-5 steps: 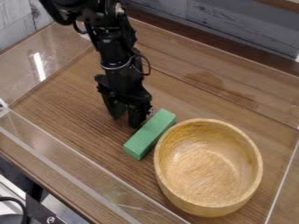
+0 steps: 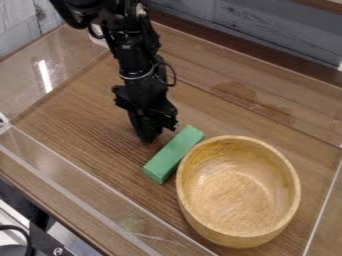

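My black gripper [image 2: 152, 122] hangs low over the wooden table, just up and left of a green rectangular block [image 2: 174, 153]. Its fingertips are dark against the shadow, so I cannot tell whether they are open or shut. The green block lies flat on the table at a slant, beside a pale yellow oval bowl [image 2: 237, 192], which looks empty.
The wooden table [image 2: 74, 140] is clear to the left and behind the bowl on the right. Its edge runs along the lower left, with a black cable beyond it. A raised wooden edge lines the back right.
My gripper has shifted slightly to the right, toward the green block. The block has shifted slightly to the right, toward the bowl; the bowl has not visibly moved.
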